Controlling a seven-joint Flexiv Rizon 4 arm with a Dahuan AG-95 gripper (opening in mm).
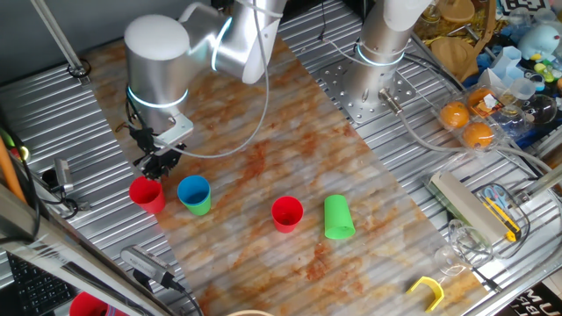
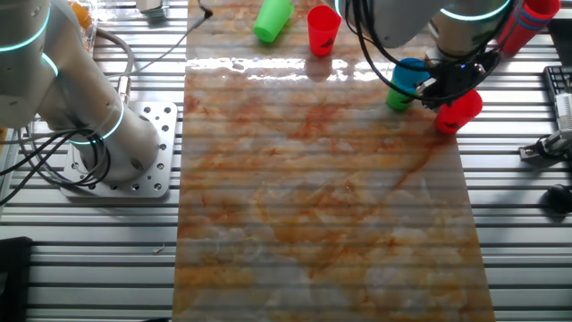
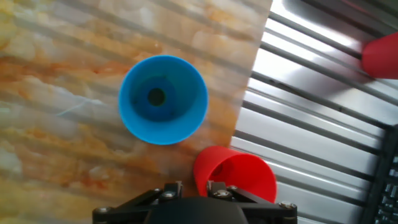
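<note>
My gripper hangs low over the left edge of the marbled board in exterior view 1. A red cup (image 3: 245, 177) leans right by its fingertips, its mouth partly facing the wrist camera. A gap shows between the fingers, and the cup's near wall is close to them; whether they grip it is unclear. Close beside it stands a blue cup (image 3: 163, 99), nested in a green cup (image 1: 201, 209). Farther right on the board are another red cup (image 1: 287, 214), upright, and a green cup (image 1: 338, 217).
The marbled board (image 2: 331, 224) is bare across its middle. A small camera on a stand (image 1: 147, 262) sits on the slatted metal table near the board's left edge. Stacked red cups (image 2: 527, 27) are off the board. A yellow hook-shaped piece (image 1: 428, 292) lies at its near right corner.
</note>
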